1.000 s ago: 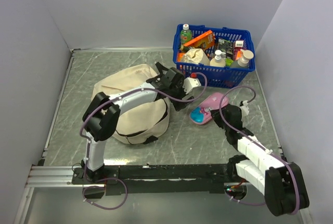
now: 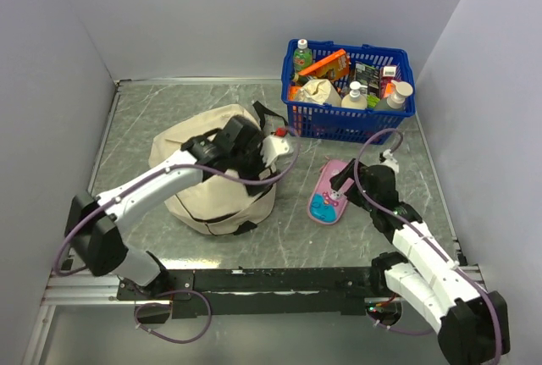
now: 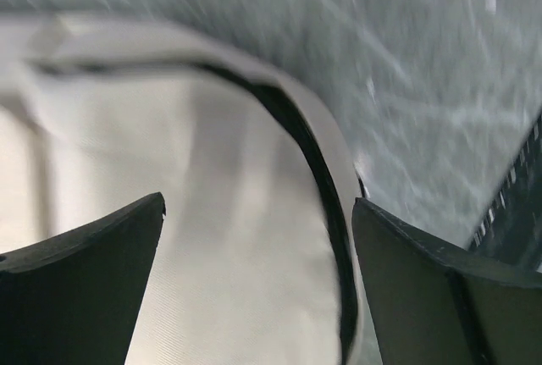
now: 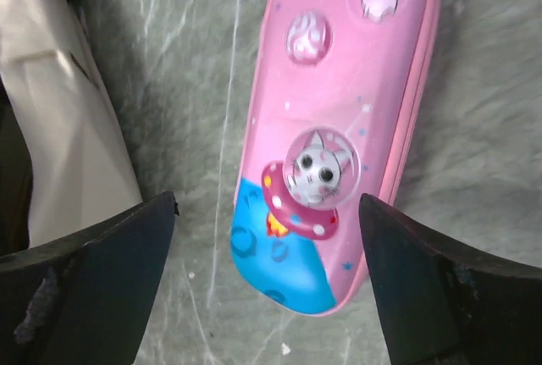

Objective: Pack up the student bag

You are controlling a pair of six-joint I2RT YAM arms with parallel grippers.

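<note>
A cream bag point(image 2: 188, 141) lies on the left of the table, its dark-edged opening facing right. My left gripper is open over the bag's right side; cream cloth and its black rim show beyond the fingers, with nothing gripped. The pink and blue pencil case point(image 2: 324, 201), with a cat face on it, rests on the table right of the bag. Above the case, my right gripper stands open, and the pencil case point(image 4: 318, 141) lies in view between and beyond its fingers. The left arm hides the middle of the bag.
At the back right stands a blue basket point(image 2: 326, 122) with bottles, an orange box point(image 2: 330, 66) and other goods. A black strap point(image 2: 269, 117) reaches from the bag toward it. Bare table point(image 2: 288, 242) lies in front of the pencil case.
My left gripper has moved left from beside the pencil case to over the bag. The case has turned from slanting to more lengthwise. My right gripper has shifted only slightly.
</note>
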